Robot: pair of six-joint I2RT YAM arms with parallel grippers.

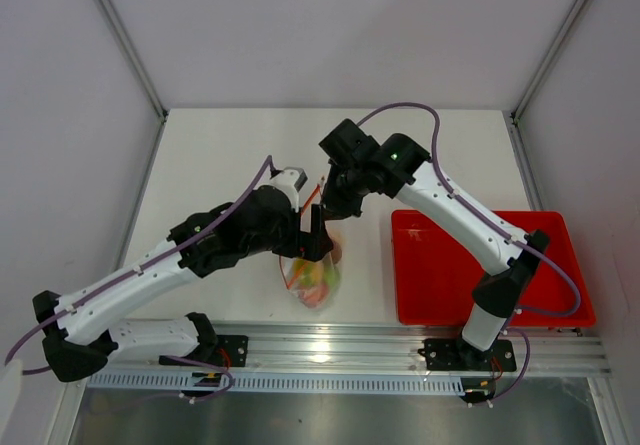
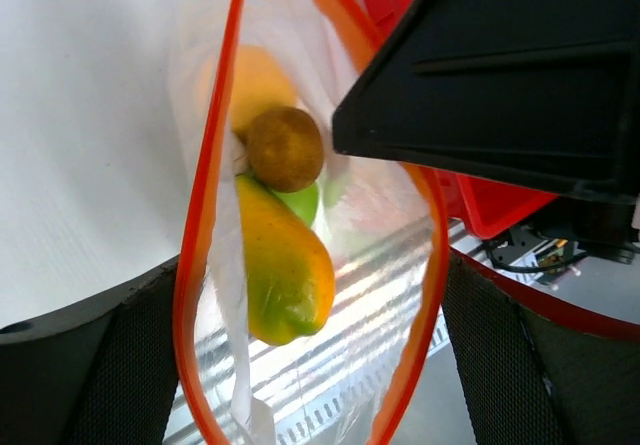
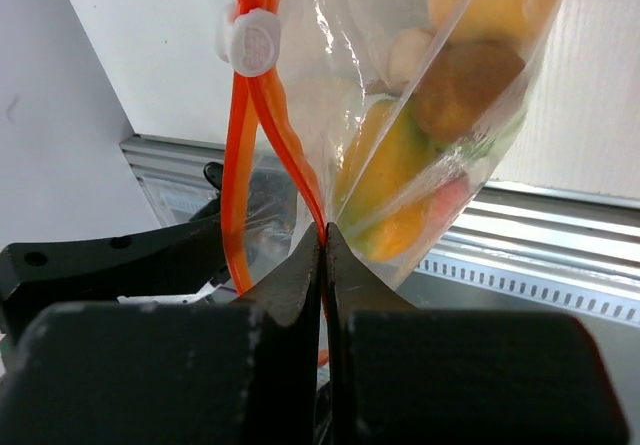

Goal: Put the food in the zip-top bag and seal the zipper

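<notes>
The clear zip bag [image 1: 310, 280] with an orange zipper stands mid table, holding a green-yellow mango [image 2: 280, 265], a brown round item [image 2: 285, 145] and a yellow piece [image 2: 260, 80]. A white slider [image 3: 254, 43] sits on the zipper. My right gripper is shut on the zipper edge of the bag's mouth. My left gripper [image 1: 310, 235] stands open at the mouth, its dark fingers either side of the orange edges in the left wrist view.
A red bin [image 1: 440, 285] lies at the right of the table. The white tabletop [image 1: 215, 150] is clear at the back and left. Both arms crowd over the bag.
</notes>
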